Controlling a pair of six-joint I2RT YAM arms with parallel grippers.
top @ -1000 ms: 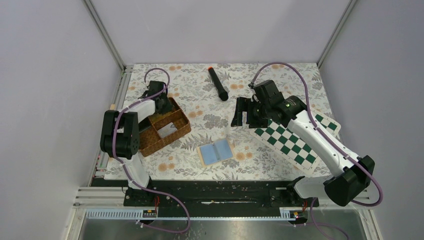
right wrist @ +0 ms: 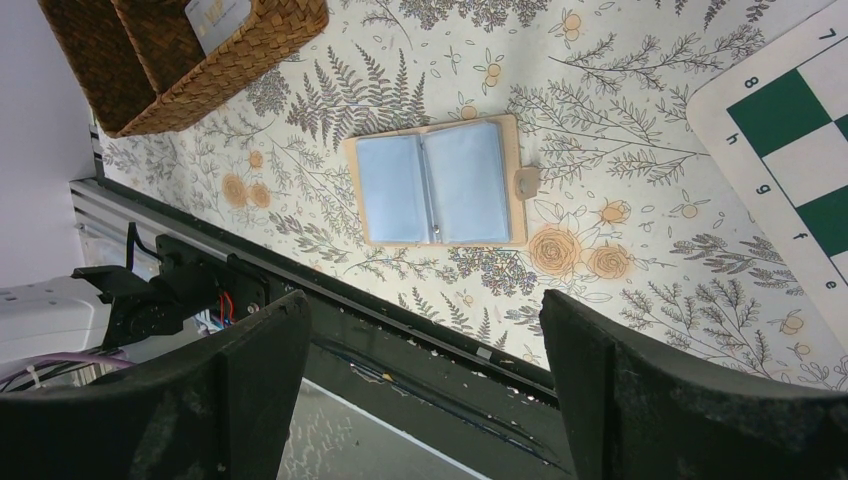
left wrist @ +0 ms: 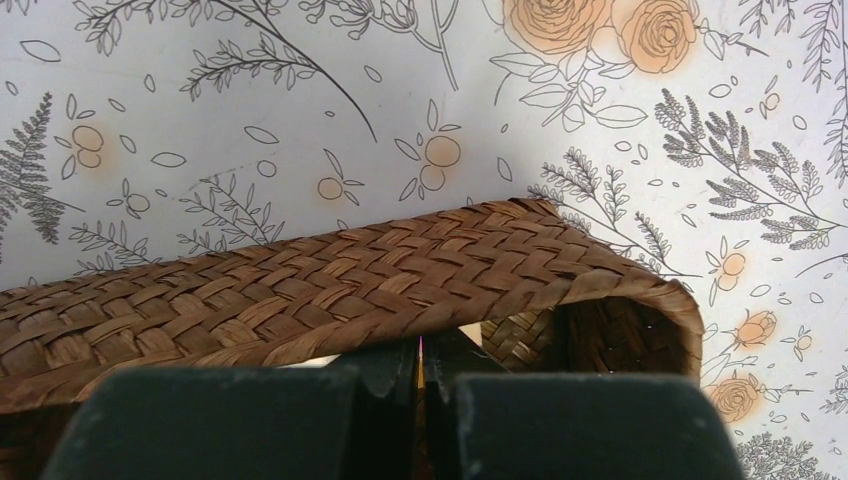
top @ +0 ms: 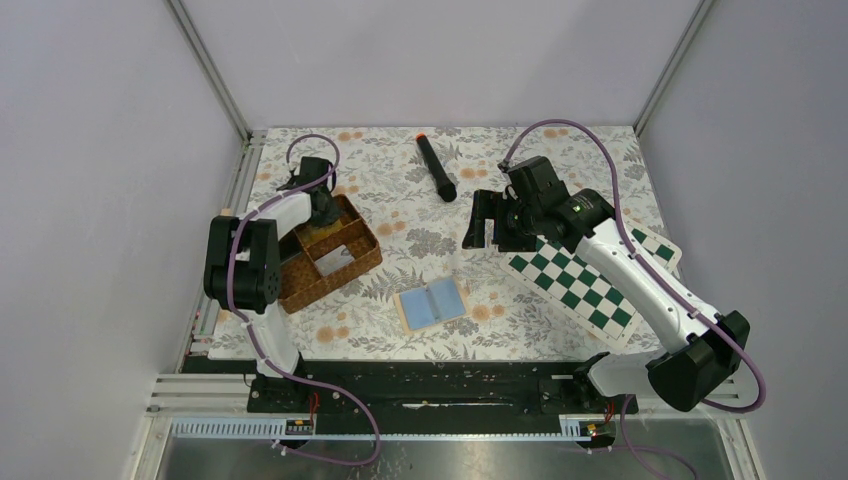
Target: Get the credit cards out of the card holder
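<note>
The card holder (top: 432,304) lies opened flat near the table's front middle, its two pale blue pages (right wrist: 466,182) facing up, with a small tab on one side. A white card (top: 334,260) rests in a compartment of the woven basket (top: 366,254). My left gripper is shut over the basket's far end, its tips partly below the rim. Only a thin coloured sliver shows between its fingers, and I cannot make out what it is. Up and to the right of the card holder, my right gripper is open with nothing between its fingers.
A black cylinder (top: 436,168) with an orange end lies at the back middle. On the right, a green and white chessboard (top: 572,282) sits partly under my right arm. Patterned table is clear between basket, card holder and board.
Over the last second my left gripper has shifted slightly toward the back of the table. My right arm has moved only a little. The card holder and basket have stayed put.
</note>
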